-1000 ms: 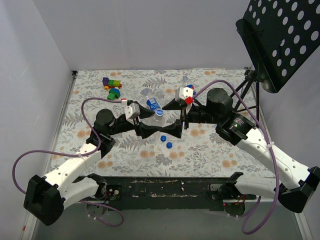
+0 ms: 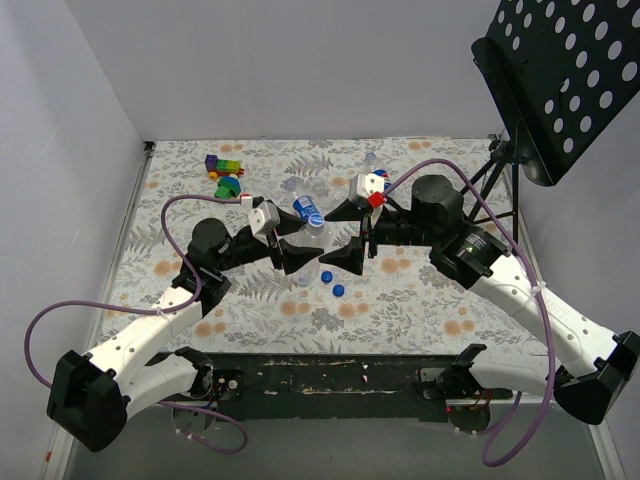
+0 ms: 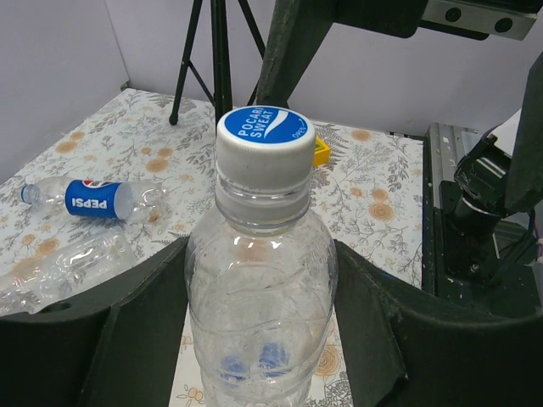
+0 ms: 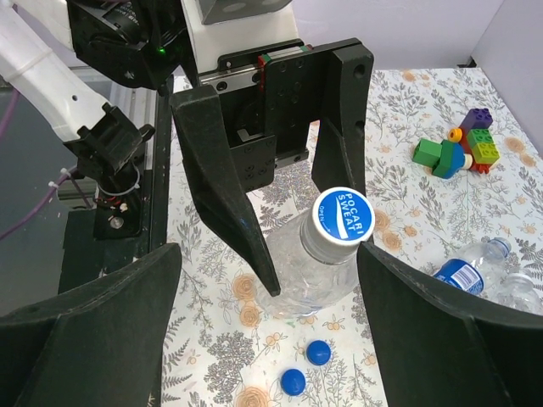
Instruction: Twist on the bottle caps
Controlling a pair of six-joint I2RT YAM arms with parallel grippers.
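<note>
A clear bottle point(image 3: 261, 297) stands upright between the fingers of my left gripper, which is shut on its body. On the bottle's neck sits a white cap point(image 3: 265, 146) with a blue Pocari Sweat top; a band of clear neck shows below it. Whether its thread is engaged cannot be seen. My right gripper point(image 2: 336, 236) is open on the opposite side, its fingers point(image 4: 416, 331) apart and facing the cap from the right. Nothing is held between them. In the right wrist view, the cap point(image 4: 344, 214) appears beyond the right fingertips, near the right-hand one.
Two loose blue caps point(image 4: 318, 353) lie on the flowered table below the bottle. A Pepsi bottle point(image 3: 93, 199) and another clear bottle point(image 3: 68, 267) lie on their sides. Toy blocks point(image 2: 226, 174) sit at the back left. A black stand point(image 2: 505, 150) rises at the right.
The cap and bottle top have shifted very slightly up and left in the top view. The right arm has moved slightly; both grippers otherwise stand much as before.
</note>
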